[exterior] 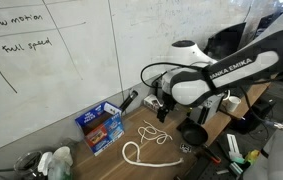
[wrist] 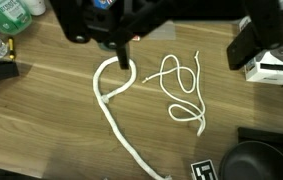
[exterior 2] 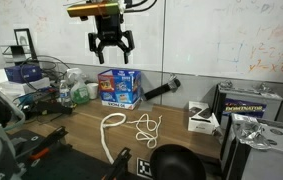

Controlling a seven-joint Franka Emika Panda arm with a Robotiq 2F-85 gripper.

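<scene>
My gripper hangs open above the table, its two dark fingers wide apart and nothing between them. Beneath it, in the wrist view, a thin white cord (wrist: 198, 88) lies in loose loops on the wood. Left of that cord is a thicker white rope (wrist: 114, 128), curved into a hook at its far end. A black pan (wrist: 256, 162) shows at the lower right of the wrist view and stands near the table's front in exterior view 2.
At the back stands a blue and red box (exterior 2: 119, 88), with a dark-handled tool (exterior 2: 161, 90) beside it. A white box (exterior 2: 202, 117) and a silver toaster-like case (exterior 2: 243, 105) are on the right. Bottles (exterior 2: 65, 92) crowd the left. Bare wood (wrist: 56, 110) surrounds the ropes.
</scene>
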